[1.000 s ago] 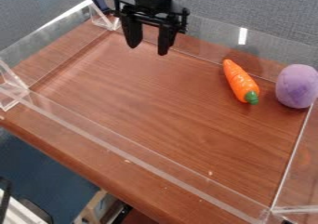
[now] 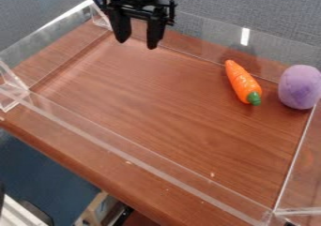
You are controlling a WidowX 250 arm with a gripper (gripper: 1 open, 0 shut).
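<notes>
My black gripper (image 2: 137, 31) hangs over the back left of the wooden board, its two fingers spread apart with nothing visible between them. An orange carrot (image 2: 239, 80) with a green tip lies on the right part of the board. A purple, rounded object (image 2: 299, 86), resembling an eggplant or onion, sits to the right of the carrot at the board's edge.
Clear plastic walls (image 2: 150, 157) border the wooden board (image 2: 145, 108). The middle and left of the board are bare. A grey wall (image 2: 264, 14) stands behind, and some items lie below the board at the lower left.
My gripper has shifted slightly to the left and upward in the view. The carrot and purple object stay where they were.
</notes>
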